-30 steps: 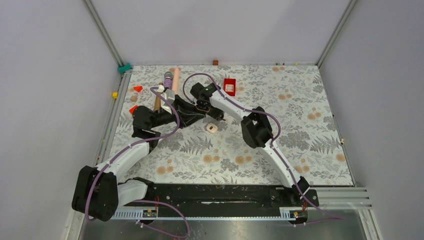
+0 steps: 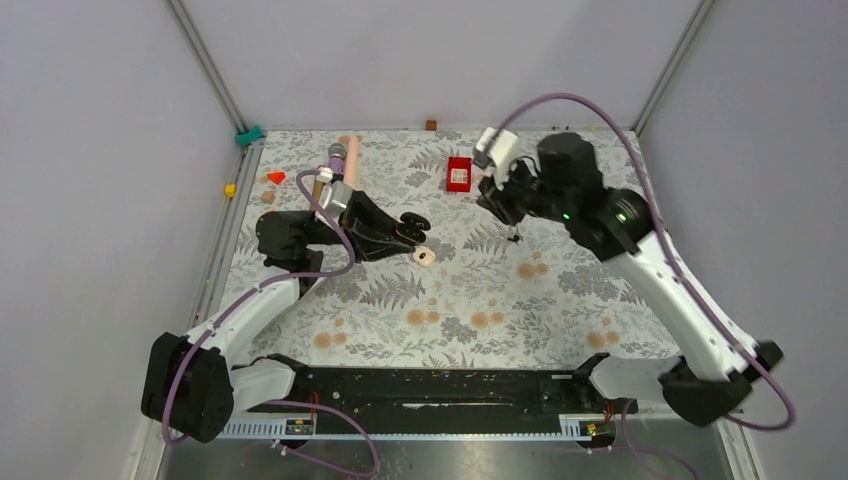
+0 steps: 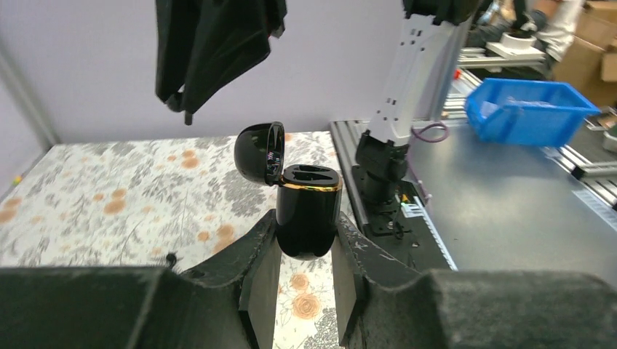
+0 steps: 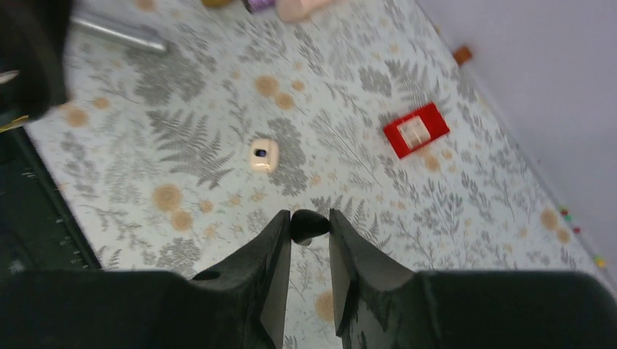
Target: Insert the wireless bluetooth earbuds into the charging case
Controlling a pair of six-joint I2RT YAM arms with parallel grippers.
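The black charging case (image 3: 308, 218) is held upright by my left gripper, shut on its body; its lid (image 3: 255, 154) stands open, and the inside is hard to make out. My right gripper is raised to the right of the case, seen in the top view (image 2: 495, 200), shut on a small black earbud (image 4: 308, 222) with a lighter lower tip. A small dark object (image 3: 171, 258) also shows below, partly behind my left gripper in its wrist view.
A red box (image 2: 459, 175) and a small pale block (image 2: 424, 256) lie on the patterned table (image 2: 390, 300). Tube-like items (image 2: 352, 157) and red pieces (image 2: 276, 178) are at the back left. The front middle is clear.
My right arm has swung up and rightward, away from the case, where it was close over it before. My left gripper has moved toward the front and up.
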